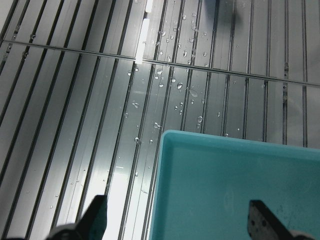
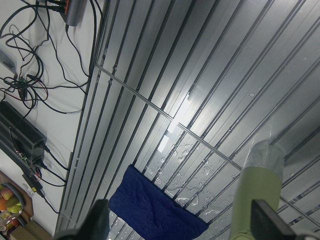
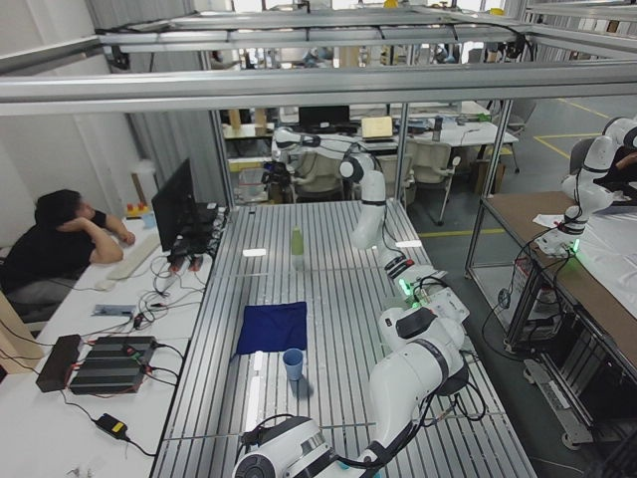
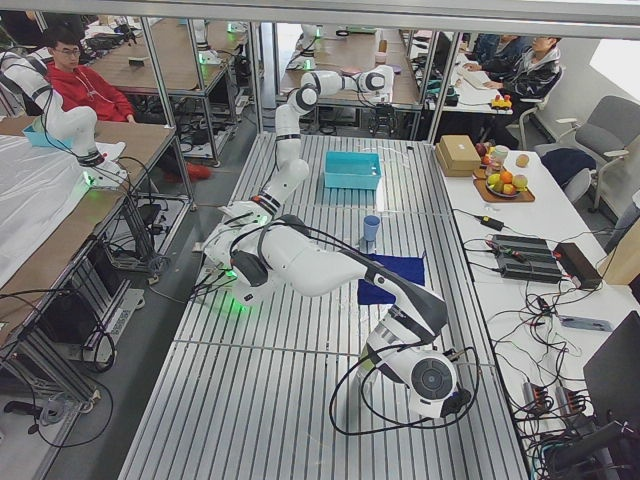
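A teal bin [image 4: 351, 176] stands at one end of the slatted table; in the left wrist view its floor [image 1: 200, 185] is empty. My left gripper hangs over that bin's edge, open, with nothing seen between its fingers. A blue cup [image 3: 294, 363] stands beside a folded navy cloth [image 3: 272, 328]. A green bottle with a clear bottom stands at the other end. My right gripper is above that end, open, the bottle [image 2: 255, 195] below it by its right finger.
Water drops lie on the slats. A side table [image 4: 480, 200] holds a fruit plate, boxes, cables, electronics and a monitor; a person sits beside it. The middle of the table around the cup is fairly clear.
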